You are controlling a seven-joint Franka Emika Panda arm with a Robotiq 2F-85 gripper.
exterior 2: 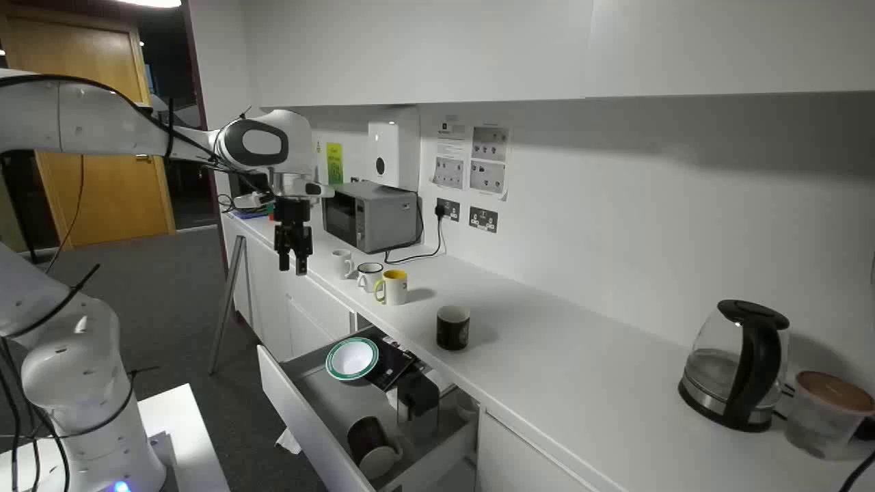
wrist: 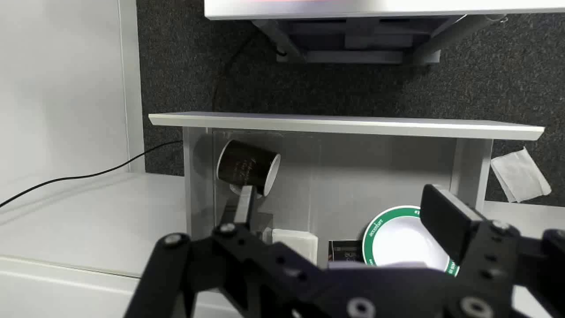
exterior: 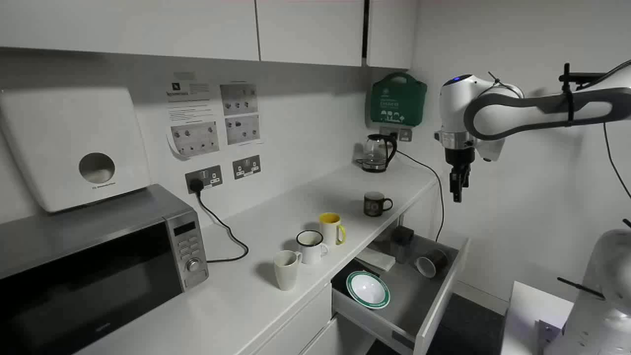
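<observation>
My gripper hangs above the pulled-out drawer, pointing down, its fingers spread wide with nothing between them. In exterior view 1 the gripper (exterior: pixel 458 192) is well above the counter. The drawer (wrist: pixel 344 125) holds a dark mug (wrist: pixel 246 167) lying on its side and a white bowl (wrist: pixel 405 244) with a green rim, partly hidden by a finger in the wrist view. On the counter stand a tall white mug (exterior: pixel 287 272), a white mug with a dark rim (exterior: pixel 310 247), a white mug with yellow inside (exterior: pixel 331 229) and a black mug (exterior: pixel 373 204).
A microwave (exterior: pixel 100 254) and a glass kettle (exterior 2: pixel 734 369) sit on the counter. Inside the drawer, a dark-topped clear container (exterior 2: pixel 418 402) stands near the cabinet side. Bare drawer floor (wrist: pixel 349 185) lies between mug and bowl.
</observation>
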